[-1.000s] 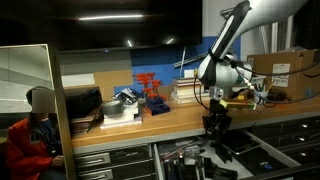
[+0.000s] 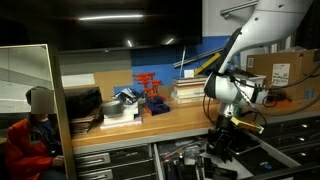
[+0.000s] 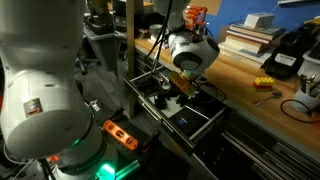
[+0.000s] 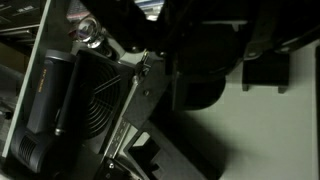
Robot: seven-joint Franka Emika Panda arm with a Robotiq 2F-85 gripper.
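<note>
My gripper (image 2: 222,138) reaches down into an open drawer (image 3: 150,106) under the wooden worktop. From the other side, the gripper (image 3: 182,88) is low among the drawer's contents. Dark fingers fill the top of the wrist view, shut on a dark object (image 4: 203,92) that merges with them; what it is cannot be made out. Just below it lies a black frame-like piece (image 4: 170,150) on the pale drawer floor. Left of that are a black grilled part (image 4: 103,103) and a black cylindrical device (image 4: 50,92).
A shiny metal fitting (image 4: 90,32) lies near the drawer's wall. Books (image 3: 252,35), a red-and-yellow block (image 3: 263,84) and cables rest on the worktop (image 3: 235,78). At the left in exterior view 1 sits a person in red (image 2: 30,150). The drawer's right part looks clearer.
Over the last second the arm has come lower and swung slightly right, its wrist sinking toward the drawer. The drawer and the things on the worktop look unmoved.
</note>
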